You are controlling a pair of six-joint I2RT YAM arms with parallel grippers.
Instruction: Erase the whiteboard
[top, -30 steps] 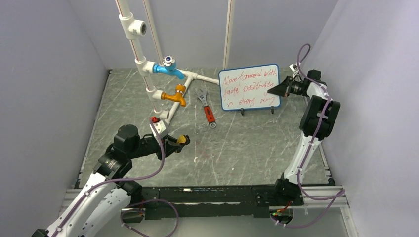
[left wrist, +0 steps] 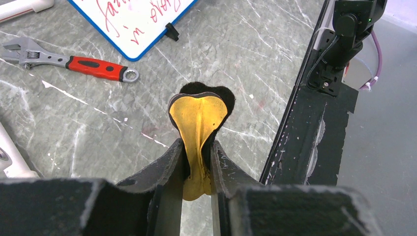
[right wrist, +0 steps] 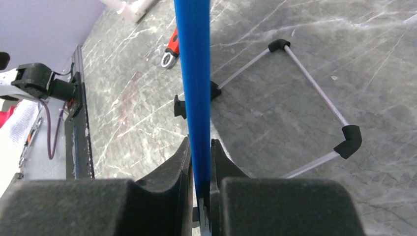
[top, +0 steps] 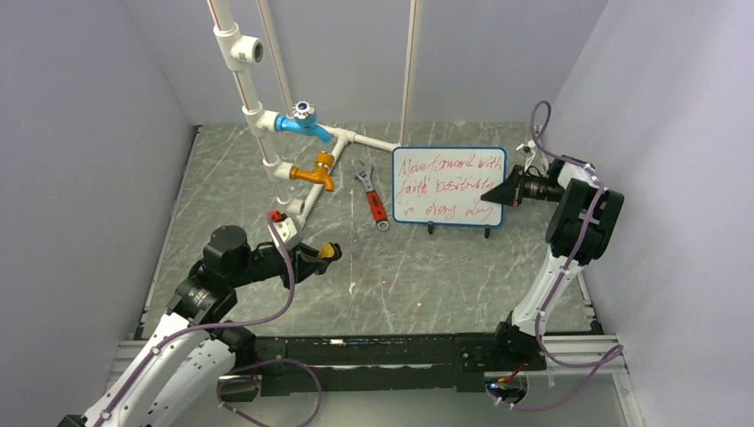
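Observation:
A white whiteboard [top: 447, 200] with a blue rim carries three lines of red handwriting. Its right edge is gripped by my right gripper [top: 494, 197], and in the right wrist view the blue rim [right wrist: 194, 73] runs between the fingers. My left gripper is shut on the handle of a yellow eraser with a dark pad [left wrist: 199, 118]. In the top view the eraser [top: 328, 252] is held well to the lower left of the board, apart from it. The writing's lower right part is partly covered by the right fingers.
An adjustable wrench [top: 372, 196] with a red handle lies left of the board. Farther left stand white pipes [top: 267, 147] with a blue tap [top: 302, 126] and an orange tap [top: 317, 172]. The grey tabletop [top: 427, 285] in front of the board is bare.
The board has come toward the front of the table, and its tilt has levelled out, with the right gripper moving along on its edge. My left arm and the eraser have stayed put.

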